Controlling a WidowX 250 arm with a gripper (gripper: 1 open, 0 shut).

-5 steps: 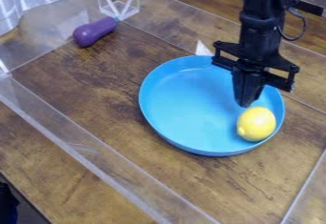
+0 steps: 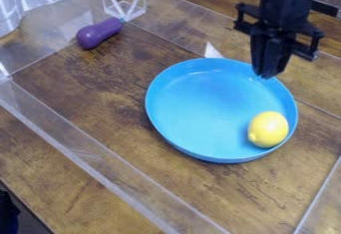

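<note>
My black gripper hangs at the top right, above the back edge of a blue round plate; its fingers stand apart with nothing visible between them. A yellow lemon-like object lies on the right side of the plate. A purple eggplant-like object lies on the wooden table at the upper left, away from the gripper.
A clear plastic piece stands at the upper left behind the eggplant. A small white piece lies just behind the plate. Clear plastic edging runs along the table's left. The left middle of the table is free.
My gripper has risen and moved back, away from over the plate and the yellow object. The yellow object sits about where it was.
</note>
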